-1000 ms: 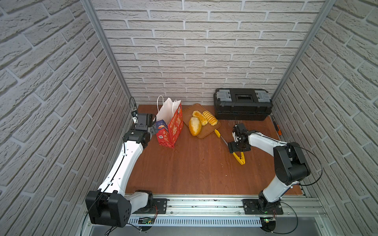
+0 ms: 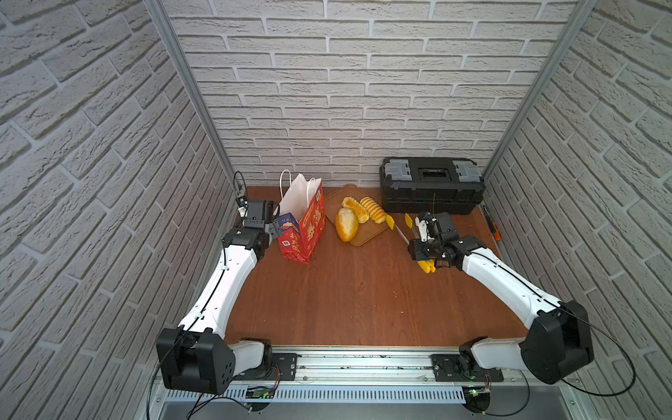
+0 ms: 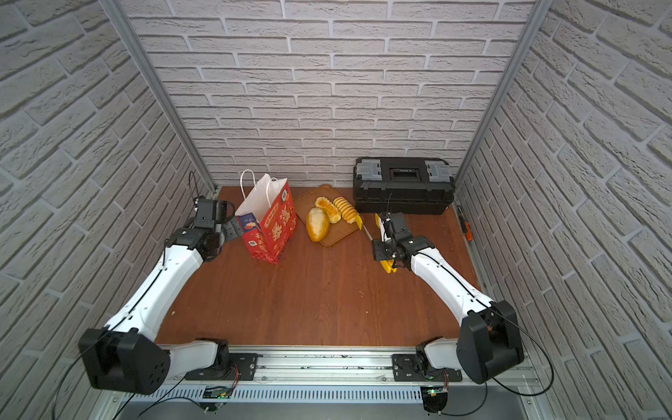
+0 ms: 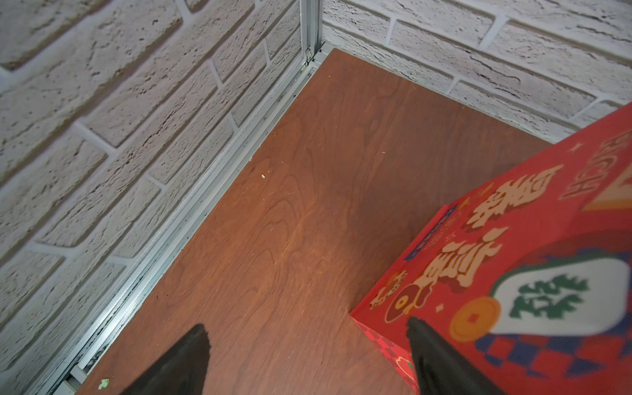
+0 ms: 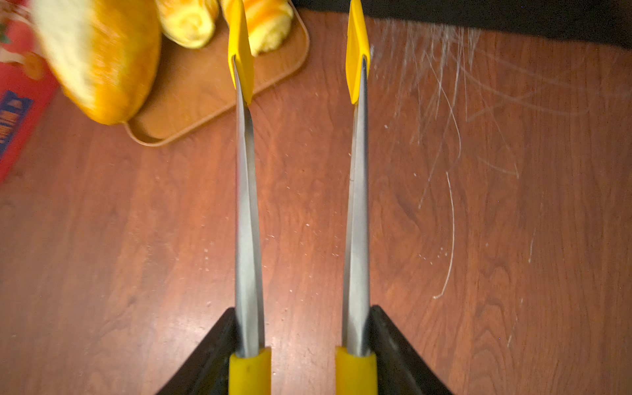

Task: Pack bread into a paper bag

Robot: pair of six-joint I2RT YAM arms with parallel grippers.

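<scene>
My right gripper is shut on the yellow-ended metal tongs (image 5: 247,217), its dark fingers against the outside of both tong arms. The yellow tong tips stand apart, with nothing between them. A round loaf (image 2: 346,224), a split bun (image 2: 356,208) and a striped roll (image 2: 373,209) lie on the brown tray (image 2: 364,239), left of the tongs. The red paper bag (image 2: 313,224) stands upright on the left, its top open. My left gripper is open beside the bag; I cannot tell whether its right finger touches it.
A black toolbox (image 2: 432,186) stands at the back right, behind the tongs. By the right wall lies an orange-and-black tool (image 2: 494,227). The front and middle of the wooden table (image 2: 336,301) are clear.
My right gripper and the tongs have moved up. The tong tips show farther apart. The left arm has shifted only slightly; bag and breads have stayed put.
</scene>
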